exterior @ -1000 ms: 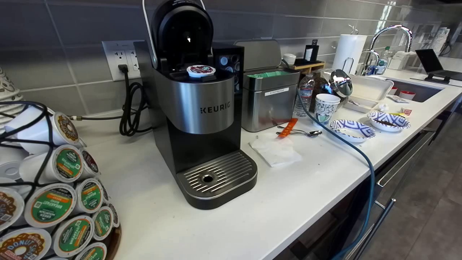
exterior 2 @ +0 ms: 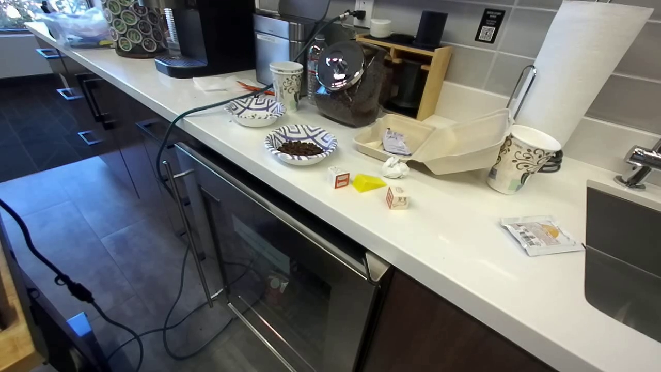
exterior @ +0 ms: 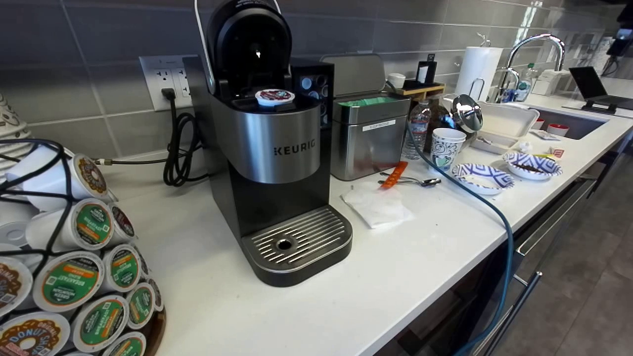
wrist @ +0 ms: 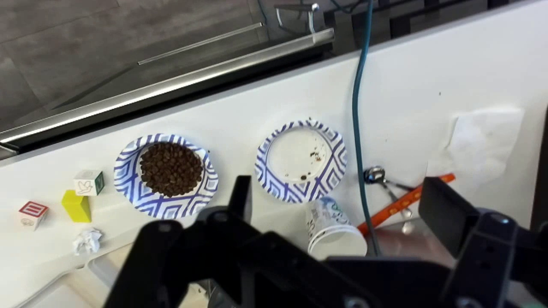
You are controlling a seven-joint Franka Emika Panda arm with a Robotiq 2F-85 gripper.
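My gripper is open above the counter in the wrist view, its black fingers [wrist: 240,199] wide apart and nothing held. In the gap between them appear a patterned bowl [wrist: 299,160] with only crumbs inside and a paper cup [wrist: 329,220]. To the left is a second bowl [wrist: 123,177] filled with dark coffee beans [wrist: 171,169]. An orange strip [wrist: 393,208] and metal spoons [wrist: 374,175] lie toward the right finger. In exterior view 1 the coffee maker [exterior: 276,145] has its lid raised, with a pod [exterior: 274,97] in its top.
A blue-green cable [wrist: 358,118] crosses the counter beside the crumb bowl. Toy blocks [exterior 2: 338,177], a takeout box [exterior 2: 461,149] and a glass jar [exterior 2: 347,102] crowd the far side. The orange strip and spoons lie right by the napkin [exterior: 378,204].
At the top right corner of exterior view 1, a dark shape, perhaps part of my arm, now reaches lower than before. The counter items look unmoved.
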